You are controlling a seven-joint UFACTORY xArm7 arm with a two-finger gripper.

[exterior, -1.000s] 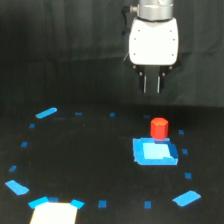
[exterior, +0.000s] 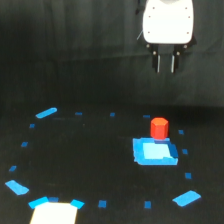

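High in the camera view, my gripper [exterior: 164, 64] hangs in front of the dark backdrop below a white arm section. Its two thin dark fingers stand apart, with nothing visible between them, so it looks open. A small red object [exterior: 159, 127] stands upright at the right of the middle, well below the gripper. At its foot lies a blue square piece [exterior: 169, 160] with a white middle. Whether the red object stands on its back edge or just behind it, I cannot tell.
On the dark table several small blue squares are spread about. Light blue strips lie at the back left [exterior: 46, 113], front left [exterior: 16, 187] and front right [exterior: 186, 198]. A white block [exterior: 54, 213] sits at the bottom edge. The table's middle is clear.
My gripper has moved up and to the right. The red object and the blue square piece have stayed where they were.
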